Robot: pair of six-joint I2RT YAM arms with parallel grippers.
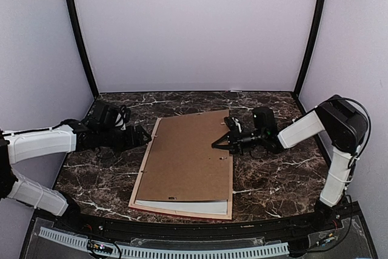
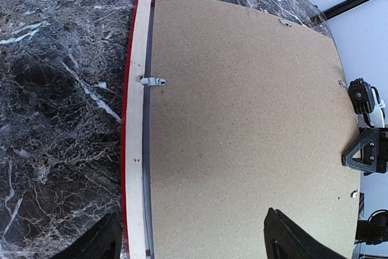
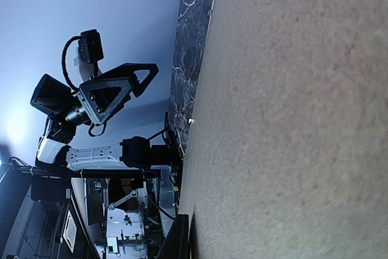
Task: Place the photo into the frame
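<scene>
The brown backing board (image 1: 188,156) lies over the picture frame (image 1: 228,209), covering most of it and sitting slightly askew. A strip of white photo or paper (image 1: 182,205) shows past its near edge. At the board's right edge, my right gripper (image 1: 222,144) is shut on it; the board fills most of the right wrist view. My left gripper (image 1: 145,136) is open beside the frame's left side, with the board below its spread fingers (image 2: 290,241) in the left wrist view. There, a dark gap runs between the board and the pale frame rim (image 2: 138,89).
A metal clip (image 2: 153,81) on the board's left edge reaches over to the frame's rim. More small clips are dotted along the board. Dark marble table (image 1: 273,180) lies free on both sides, with pale walls behind and beside it.
</scene>
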